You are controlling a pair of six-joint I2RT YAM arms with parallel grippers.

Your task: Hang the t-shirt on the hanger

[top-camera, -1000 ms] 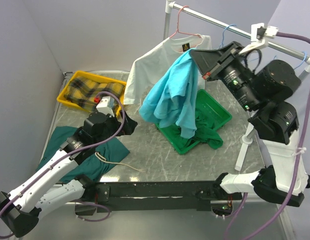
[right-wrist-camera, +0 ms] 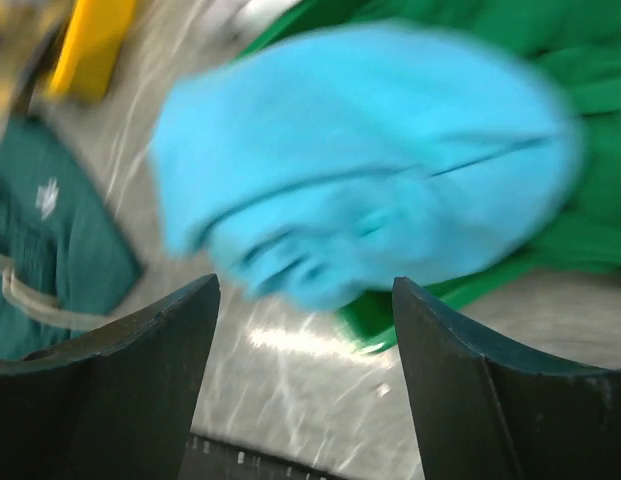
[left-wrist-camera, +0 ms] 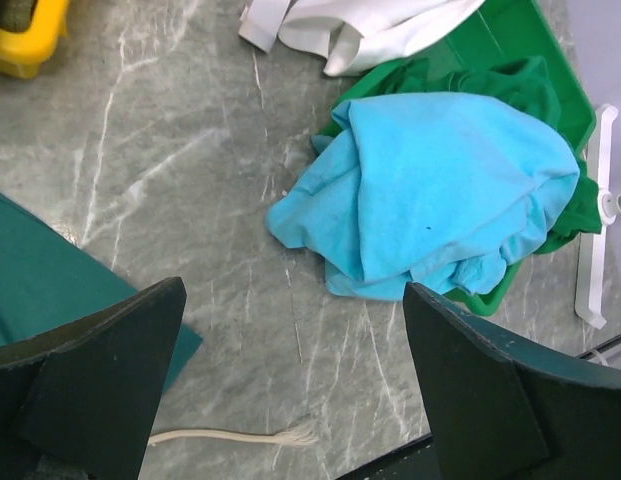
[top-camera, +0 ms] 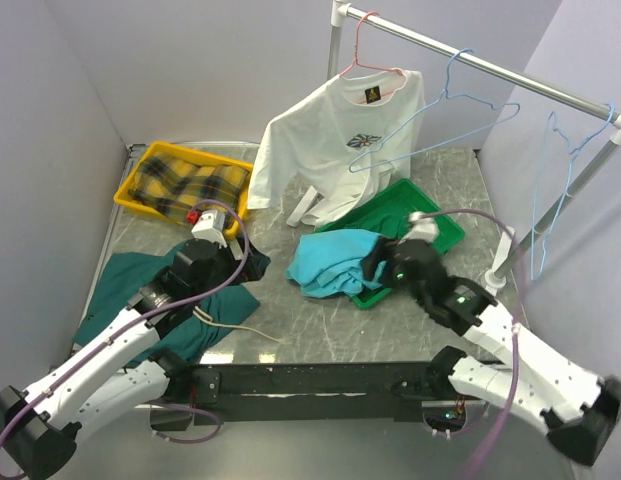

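Note:
A light-blue shirt [top-camera: 335,262] lies bunched on the table, partly over the green tray [top-camera: 442,215]. Just above its right side, my right gripper [top-camera: 382,262] stands part open; in the right wrist view the blue cloth [right-wrist-camera: 360,160] lies beyond the fingers [right-wrist-camera: 150,370], none between them. My left gripper [top-camera: 252,262] is open and empty, left of the blue shirt. On the rail, a white t-shirt [top-camera: 340,140] hangs on a red hanger [top-camera: 356,50]. A bare blue hanger [top-camera: 445,96] hangs to its right, and another blue hanger [top-camera: 570,160] is at the far right.
A yellow tray [top-camera: 123,190] with a plaid cloth [top-camera: 185,187] stands at the back left. Dark green trousers [top-camera: 120,300] with a drawstring lie at front left. More green cloth [left-wrist-camera: 525,95] is in the green tray. The rack's post [top-camera: 575,190] stands at right.
The blue shirt, held up by my right gripper near the rack earlier, has come down onto the table and tray. My right arm has lowered with it; the left arm has barely moved.

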